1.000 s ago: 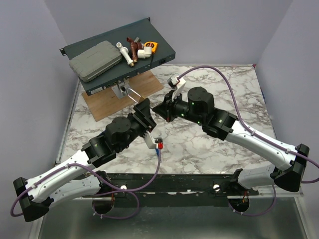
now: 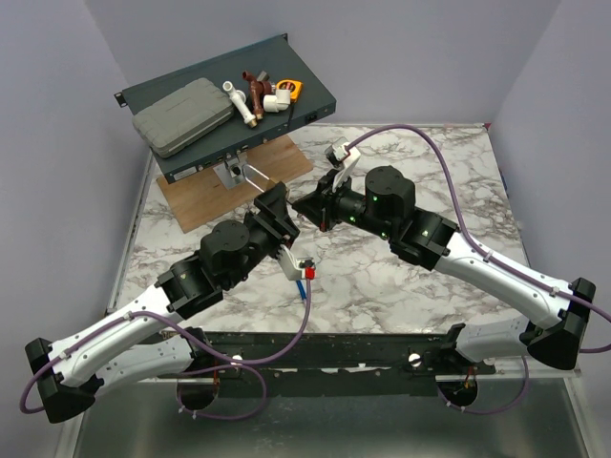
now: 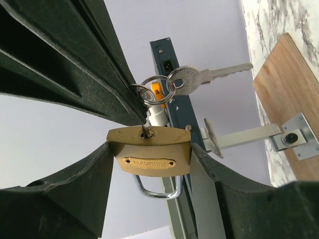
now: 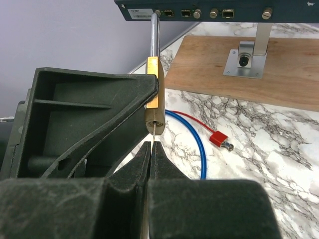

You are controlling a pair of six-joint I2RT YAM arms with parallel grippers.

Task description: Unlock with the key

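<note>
A brass padlock (image 3: 157, 152) sits between the fingers of my left gripper, which touch it on both sides. Its keyhole face is turned toward my right gripper, and its steel shackle (image 3: 167, 193) extends from the opposite side. In the right wrist view the shackle (image 4: 155, 37) reaches up to the dark rack unit's front edge. One key is in the keyhole; its thin blade (image 4: 154, 132) shows between the padlock and the right gripper, whose fingertips are closed on the key. A second key (image 3: 209, 77) hangs loose on the ring (image 3: 160, 99).
The dark shelf-like rack unit (image 2: 191, 84) carries a grey case (image 2: 183, 116) and several pipe fittings (image 2: 253, 95). Under it lies a wooden board (image 2: 186, 196) with a metal bracket (image 4: 245, 62). A blue cable (image 4: 198, 142) lies on the marble surface, with open room to the right.
Both grippers have shifted slightly, the left one a little up and right in the top view, and the right one a little rightward. They remain close together at the padlock.
</note>
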